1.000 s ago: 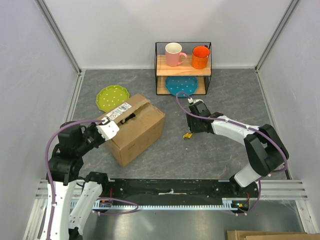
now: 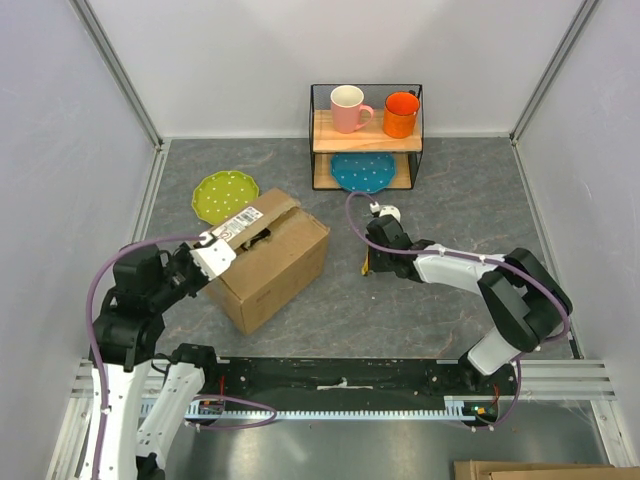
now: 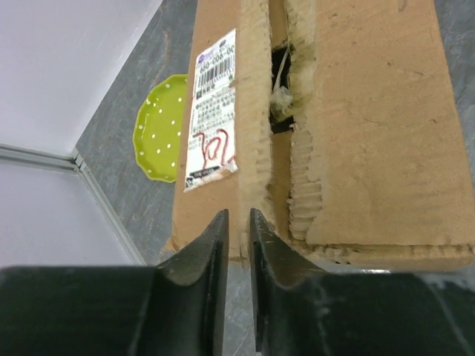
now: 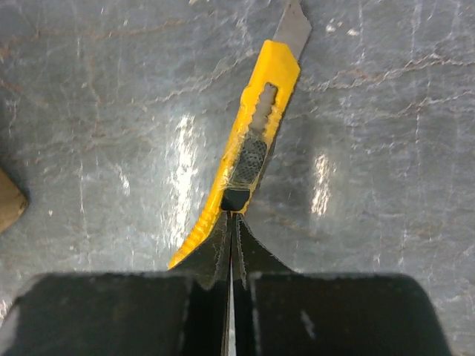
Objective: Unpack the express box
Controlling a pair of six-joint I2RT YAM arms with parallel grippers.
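Note:
The express box (image 2: 285, 265) stands left of centre, its taped top seam slit along part of its length with a dark gap (image 3: 282, 67). At the box's near left top edge is my left gripper, its fingers a little apart with cardboard showing in the gap; whether they touch it I cannot tell. A yellow utility knife (image 4: 249, 148) lies on the grey table, blade exposed. My right gripper is shut, its fingertips over the knife's handle edge, with nothing showing between them. From above, only a sliver of the knife (image 2: 366, 265) shows.
A green dotted plate (image 2: 225, 197) lies behind the box. The rack (image 2: 365, 145) at the back holds a pink mug (image 2: 347, 108), an orange mug (image 2: 401, 115) and a blue plate (image 2: 363, 172). Table to the right is clear.
My right gripper has shifted slightly left. The visible yellow part of the knife has also moved left and now looks more upright in the top view. My right gripper closed at the knife's handle but didn't catch it, and its fingers are now empty. The left arm and box look unmoved.

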